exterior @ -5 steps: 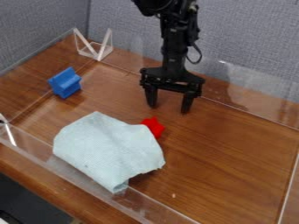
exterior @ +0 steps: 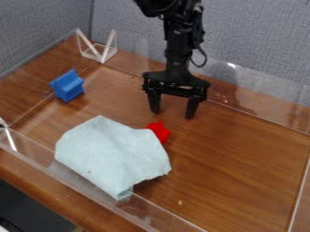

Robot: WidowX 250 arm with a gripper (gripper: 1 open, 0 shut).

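Observation:
The black robot arm reaches down from the top centre to its gripper [exterior: 172, 101], which hangs low over the back middle of the wooden table with its two dark fingers apart and nothing visible between them. A light grey-blue cloth [exterior: 107, 156] lies crumpled at the front left. A red object [exterior: 159, 129] lies at the cloth's upper right edge, partly behind it. A blue block [exterior: 67, 86] sits at the left.
A clear plastic piece with whitish edges [exterior: 97, 47] stands at the back left. Clear plastic edging runs along the table's sides, with grey walls behind. The table's right half [exterior: 242, 172] is bare.

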